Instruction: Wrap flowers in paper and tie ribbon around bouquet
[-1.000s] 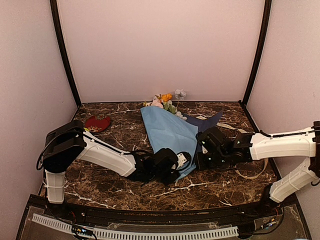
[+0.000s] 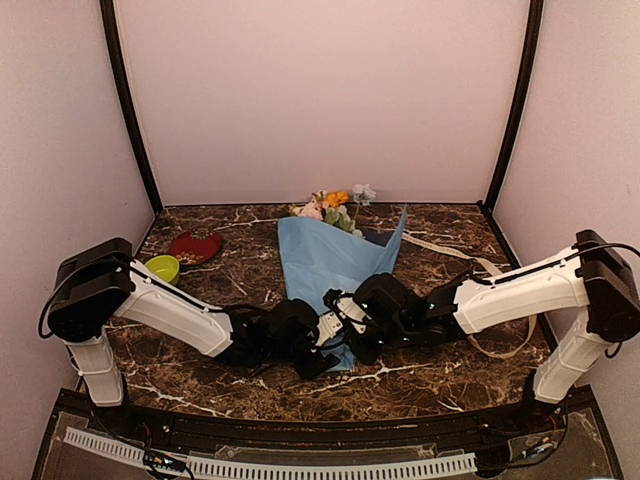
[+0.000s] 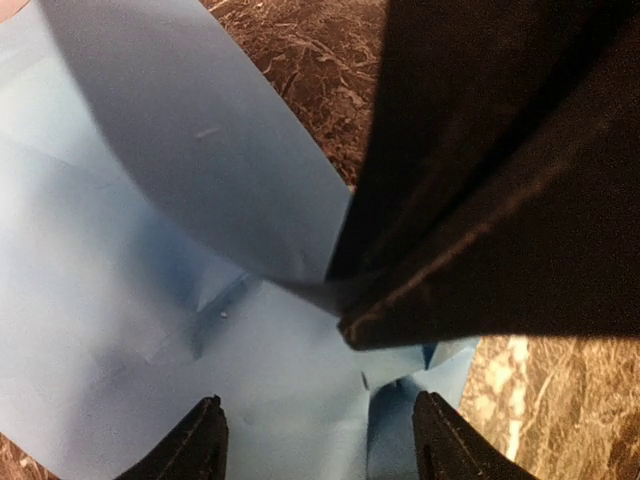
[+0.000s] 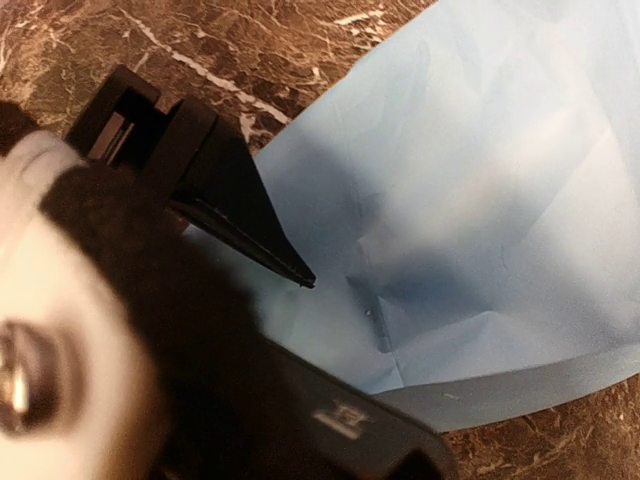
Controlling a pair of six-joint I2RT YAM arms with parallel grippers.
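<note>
The blue wrapping paper (image 2: 335, 260) lies in a folded cone around the fake flowers (image 2: 335, 203), whose blooms poke out at the back. Both grippers crowd over its narrow near end. My left gripper has its fingertips apart above the paper, with no clear hold on it. My right gripper (image 2: 342, 305) is beside it; in the right wrist view one dark finger of my left gripper shows over the paper and my right gripper's own fingers are hidden. A pale ribbon (image 2: 440, 247) lies on the right, partly under the right arm.
A red object (image 2: 195, 247) and a green bowl (image 2: 162, 268) sit at the left on the marble table (image 2: 220, 390). The front strip of table is mostly clear; white walls enclose the back and sides.
Both arms have moved leftward, the right one more. The paper's near end shifted left, and its right flap now stands more upright, covering much of the dark inner part.
</note>
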